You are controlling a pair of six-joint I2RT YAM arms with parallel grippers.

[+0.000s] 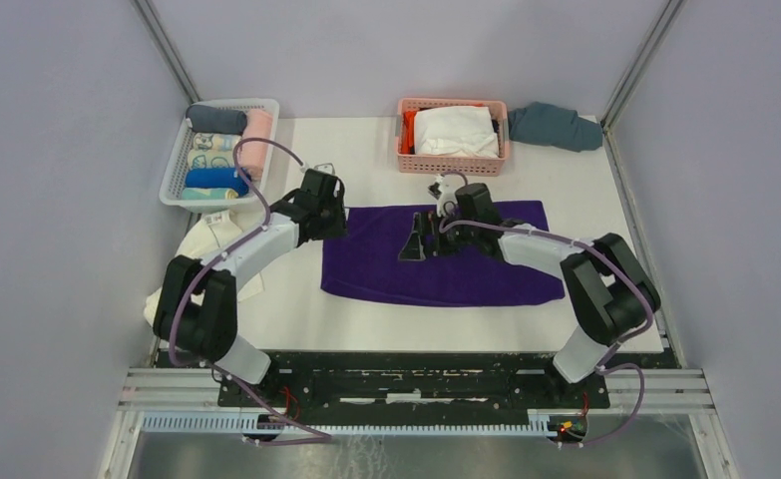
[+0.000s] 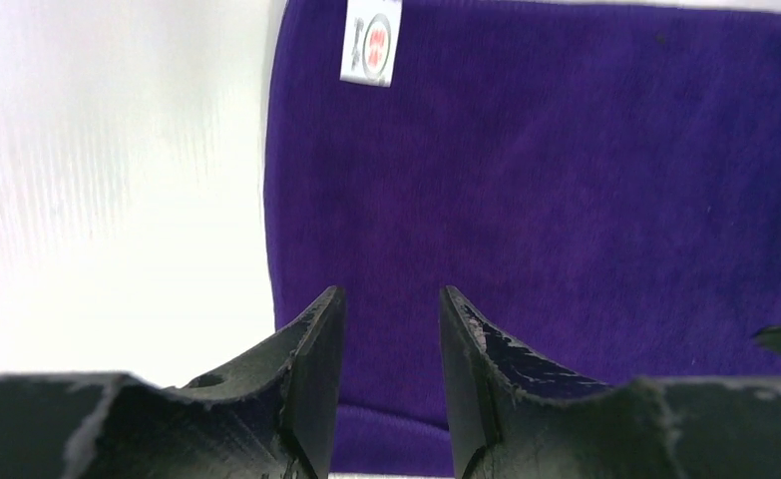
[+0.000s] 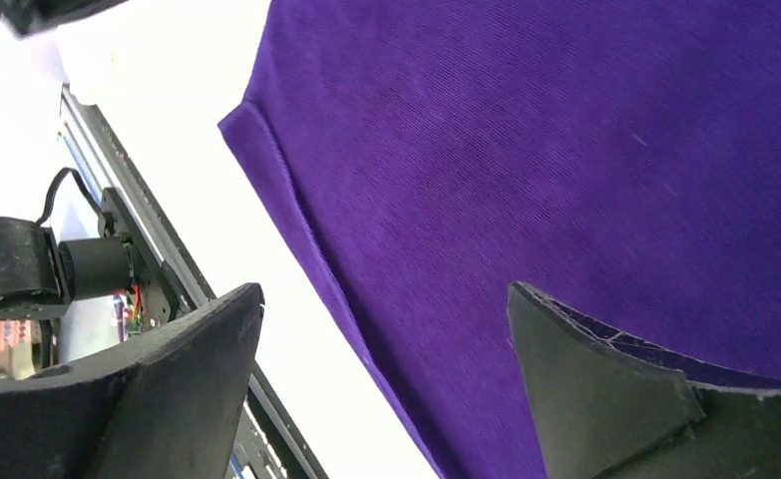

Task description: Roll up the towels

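A purple towel (image 1: 386, 274) lies spread flat across the middle of the table, a white label (image 2: 370, 40) at its left corner in the left wrist view and its near edge slightly folded. My left gripper hangs over the towel's left end, its fingers a little apart with nothing seen between them. My right gripper is open above the middle of the towel, its wide fingers empty.
A white basket (image 1: 173, 175) of rolled towels sits back left, with cream cloth (image 1: 206, 239) below it. A pink basket (image 1: 408, 167) of folded cloths and a grey-teal cloth (image 1: 556, 127) stand at the back. The front table strip is clear.
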